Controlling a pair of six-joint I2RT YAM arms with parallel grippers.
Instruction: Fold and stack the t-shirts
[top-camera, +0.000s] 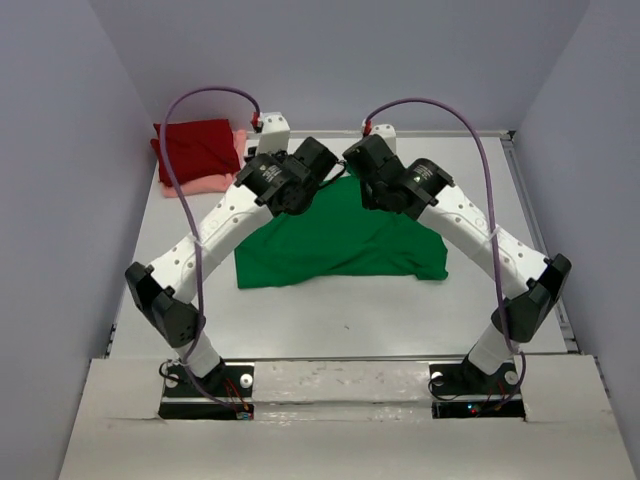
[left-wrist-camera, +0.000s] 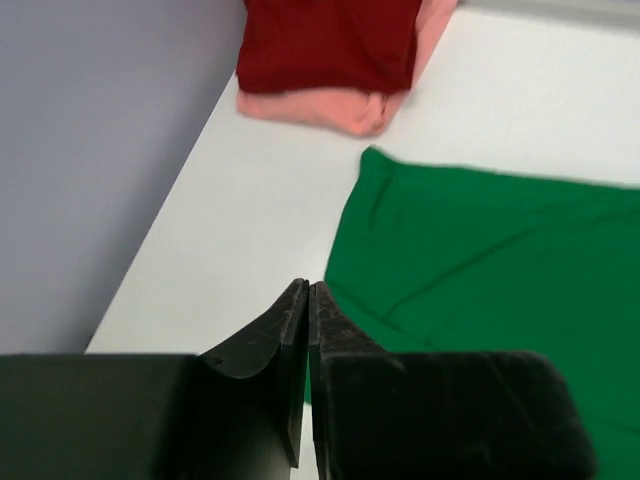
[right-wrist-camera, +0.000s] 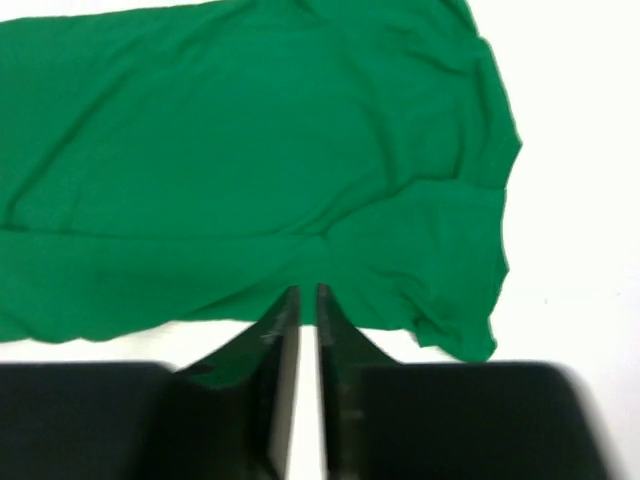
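A green t-shirt lies spread flat across the middle of the table, its sleeves out and partly covered by the arms in the top view. The left wrist view shows one end of the green shirt beyond my left gripper, whose fingertips almost meet with nothing seen between them. Over the shirt's lower edge in the right wrist view, my right gripper has a narrow gap between its fingers and holds nothing. A folded dark red shirt rests on a folded pink shirt at the back left.
The white table is bare in front of the green shirt and to its right. Grey walls border the table at the sides and back. Both arms come close together over the shirt's back edge.
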